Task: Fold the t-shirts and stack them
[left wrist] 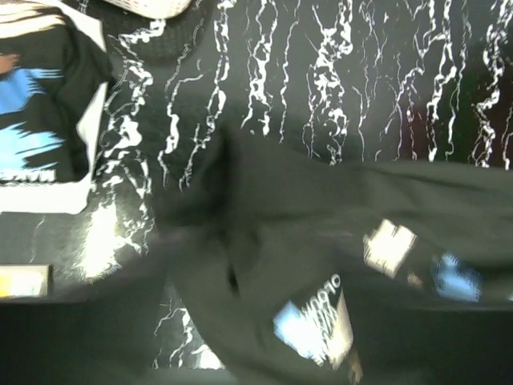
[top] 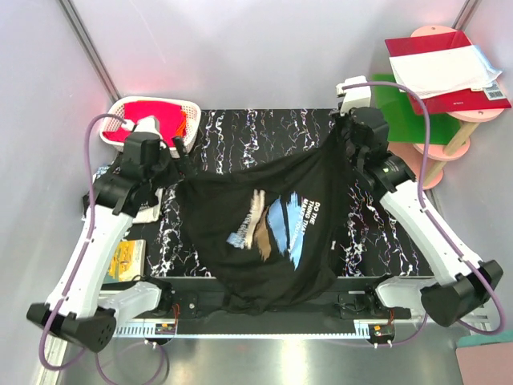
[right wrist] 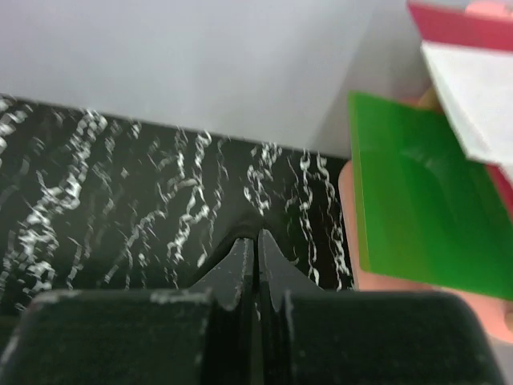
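A black t-shirt (top: 232,204) with blue, beige and brown brush strokes and white lettering spreads between my two arms, its lower part draping over the table's front edge. At its upper right corner my right gripper (top: 340,127) is shut on the black cloth; the right wrist view shows dark fabric between the fingertips. My left gripper (top: 183,154) is part open above the shirt's upper left corner, its blurred fingers (left wrist: 72,329) apart in the left wrist view and the cloth loose below. Another black shirt (left wrist: 36,104) lies folded flat on a white board at the left.
A white basket (top: 196,120) with red cloth sits at the back left. A yellow book (top: 126,258) lies at the front left. Pink shelves (top: 449,151) with a green board (top: 397,104) and a red folder (top: 473,98) stand back right. Bare marbled table (top: 264,128) shows behind the shirt.
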